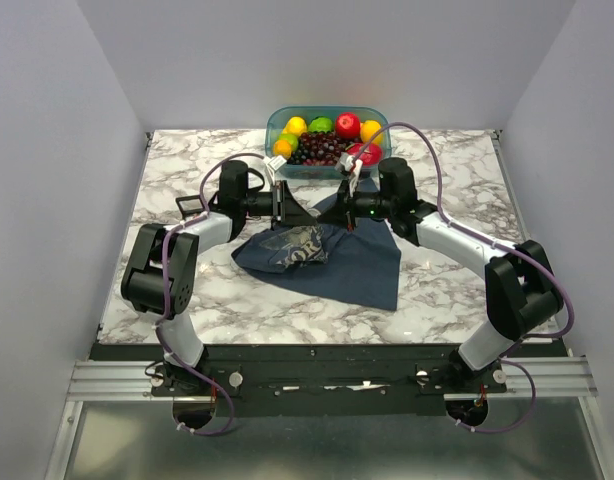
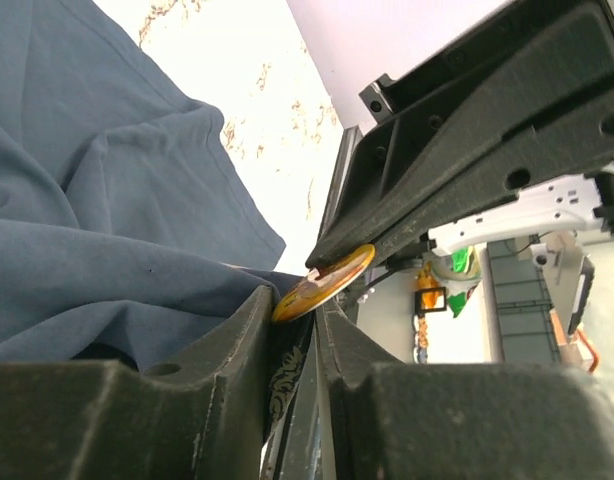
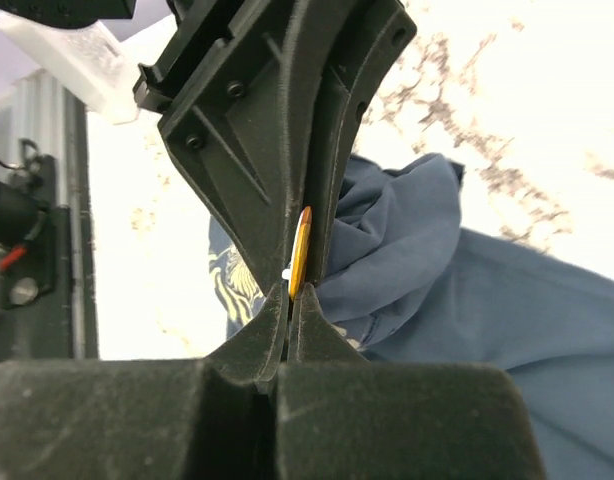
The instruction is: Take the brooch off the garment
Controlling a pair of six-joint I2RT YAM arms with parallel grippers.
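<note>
The gold oval brooch appears edge-on in the right wrist view, as a thin orange sliver (image 3: 300, 252). My right gripper is shut, with the brooch's lower end between its fingertips. Close against it stands my left gripper, its fingers a little apart, with the brooch's near end by their tips. Patterned dark cloth shows in that narrow gap. Both grippers meet above the dark blue garment (image 1: 337, 280), which lies bunched under the left one. Whether the brooch's back still touches cloth is hidden.
A teal basket (image 1: 271, 132) full of fruit stands at the back centre. Left of the left arm lies a small dark-framed object (image 1: 190, 207). Bare marble table (image 1: 457, 160) is free to either side.
</note>
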